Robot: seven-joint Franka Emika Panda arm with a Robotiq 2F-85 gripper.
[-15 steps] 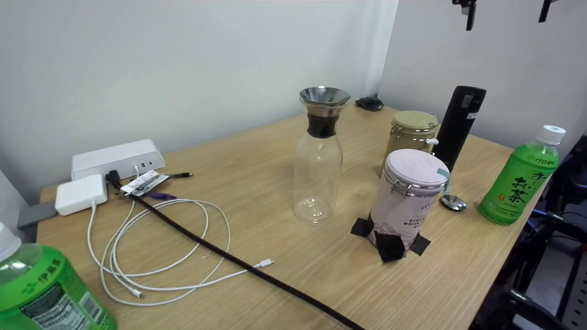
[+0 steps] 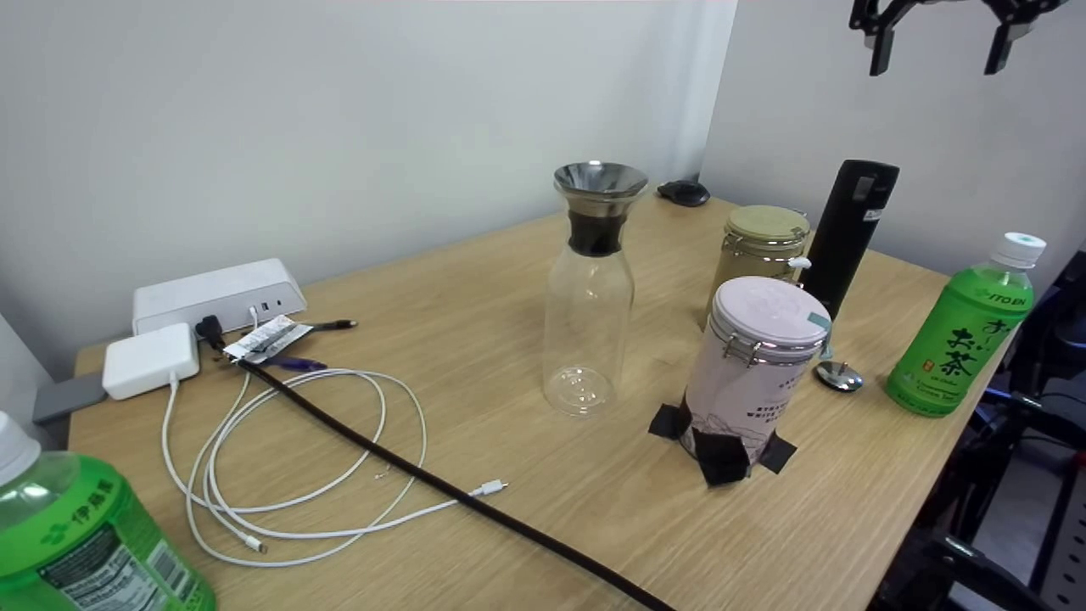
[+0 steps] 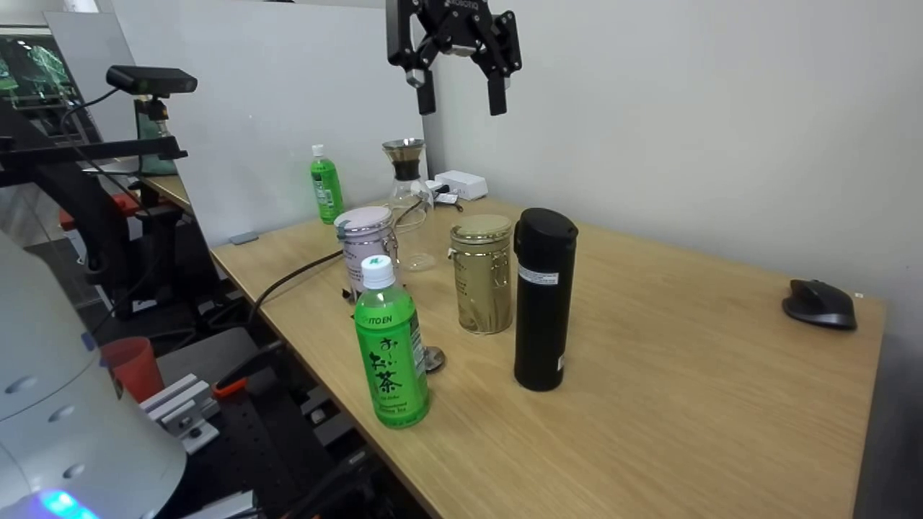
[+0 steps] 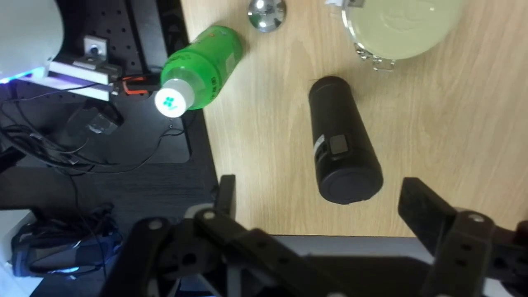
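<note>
My gripper [image 3: 462,104] hangs open high above the table, with nothing between its fingers. In the wrist view the fingers [image 4: 227,195] are spread wide. A black flask [image 4: 341,138] stands upright ahead of them, apart from both. To its left is a green tea bottle [image 4: 205,67], upright near the table edge. An olive-lidded canister [image 3: 482,272] stands behind the flask in exterior view 2. A pink canister [image 2: 758,367], taped at its base with black tape, stands near a clear glass carafe [image 2: 588,316] with a metal funnel top.
A small metal disc [image 2: 837,376] lies between the pink canister and the bottle. White cables, a black cord [image 2: 407,468] and a white hub [image 2: 219,294] occupy the far end. Another green bottle [image 3: 326,186] stands there. A mouse [image 3: 819,303] lies by the wall; the table right of the flask is clear.
In exterior view 1 my gripper has come lower, and more of it is in view. Its fingers are still wide apart. The objects on the table have not moved.
</note>
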